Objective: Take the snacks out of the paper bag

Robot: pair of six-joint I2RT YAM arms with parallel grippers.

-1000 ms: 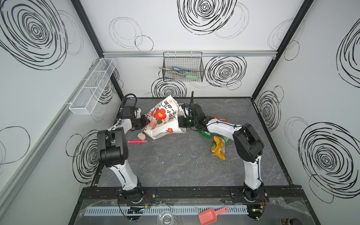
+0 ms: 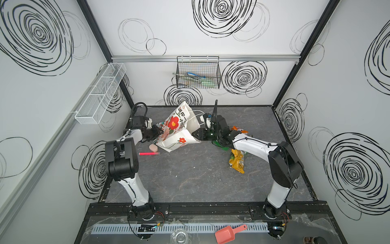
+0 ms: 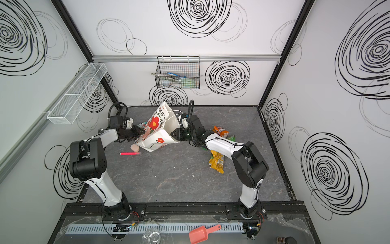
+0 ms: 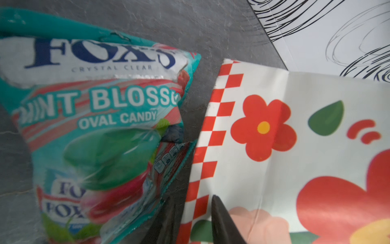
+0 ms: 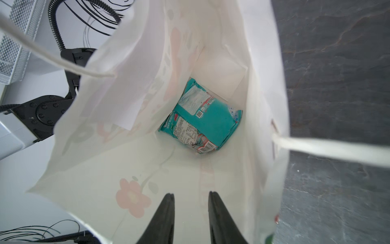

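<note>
The white floral paper bag (image 2: 174, 130) lies tilted mid-table, its mouth toward my right gripper, which is at the bag's lower rim and appears shut on the paper. Inside the bag, in the right wrist view, lies a teal snack packet (image 5: 207, 118). My left gripper is part open at the bag's checkered left edge (image 4: 219, 101), beside a Fox's mint candy packet (image 4: 101, 122) outside the bag. Yellow (image 2: 236, 160) and orange (image 3: 220, 131) snack packets lie right of the bag, partly hidden by my right arm.
A pink stick (image 2: 148, 153) and a pale oval object (image 2: 153, 147) lie near the bag. The front table (image 2: 195, 179) is clear. Wire baskets hang on the back (image 2: 198, 71) and left (image 2: 97, 97) walls.
My right arm has shifted rightward and bent differently; the bag's mouth is wider and its top stands slightly higher. My left arm has barely moved.
</note>
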